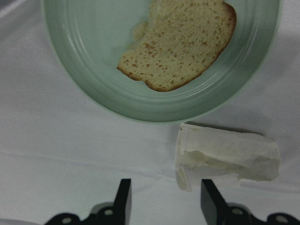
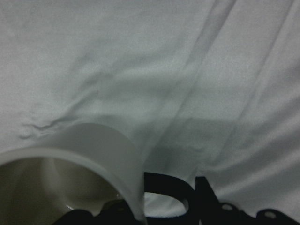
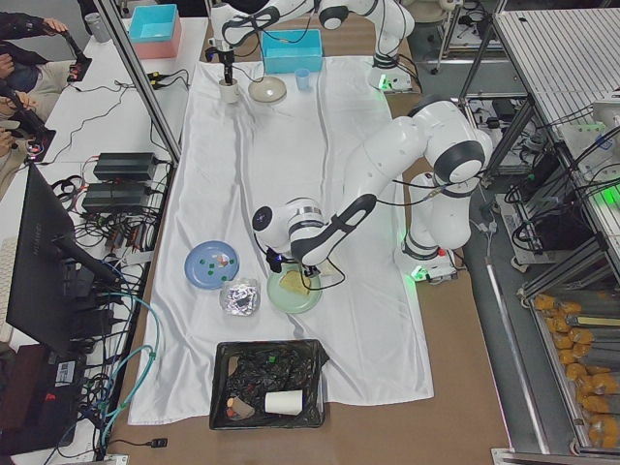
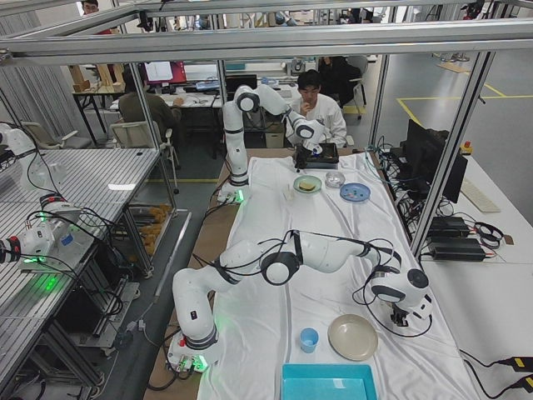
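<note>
A bread slice point(image 1: 178, 47) lies on the green plate point(image 1: 79, 56). A crumpled pale paper-like piece point(image 1: 227, 154) lies beside the plate. My left gripper is open above the cloth next to them, nothing between its fingers. My right gripper is at a white mug point(image 2: 93, 138) with a dark inside and what looks like a black handle, at the far end of the table in the camera left view. One finger seems inside the rim; whether it grips the wall is unclear.
A blue plate point(image 3: 211, 254), clear bag point(image 3: 239, 296) and black lined bin point(image 3: 266, 363) are near the left arm. A beige plate point(image 4: 352, 340), blue cup point(image 4: 309, 339) and cyan tray point(image 4: 327, 383) are near the right arm. The middle cloth is clear.
</note>
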